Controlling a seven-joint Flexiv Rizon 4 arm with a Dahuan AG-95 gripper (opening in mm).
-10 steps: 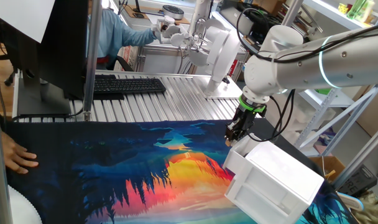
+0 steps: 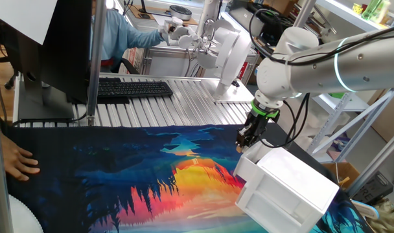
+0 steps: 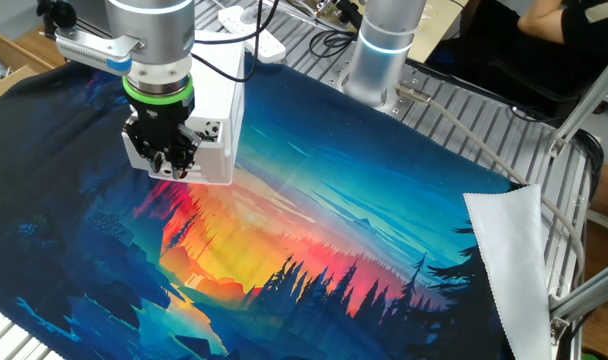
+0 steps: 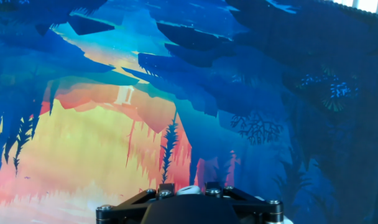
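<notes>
A white drawer unit (image 2: 293,184) stands on the printed cloth (image 2: 129,169), at the right in exterior view 1. Its upper drawer (image 2: 249,162) juts out from the body, while an open-fronted slot shows below. My gripper (image 2: 241,147) points down at the outer end of that drawer. From exterior view 2, the gripper (image 3: 170,168) covers part of the drawer front (image 3: 212,165). In the wrist view, a small white rounded piece (image 4: 188,190) shows between the closely spaced fingertips of the gripper. Whether the fingers grip it is hidden.
A keyboard (image 2: 135,88) and a white fan-like device (image 2: 229,65) are behind the cloth. A person's hand (image 2: 19,160) rests at the left edge. The cloth's middle is clear. A white power strip (image 3: 252,35) lies behind the drawer unit.
Over the last second the gripper and the drawer unit have shifted very slightly right in exterior view 1.
</notes>
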